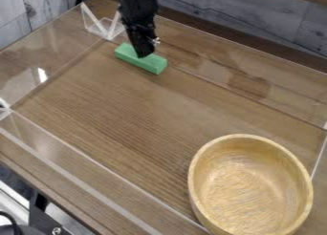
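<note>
A green oblong block [149,63] lies on the wooden table [128,134] in the upper middle of the camera view. The dark gripper [134,46] hangs over its middle, coming down from the top edge.
A round tan bowl [250,186] sits at the lower right. Clear plastic walls border the table at the top and left, with a clear plastic piece at the upper left. The middle of the table is clear.
</note>
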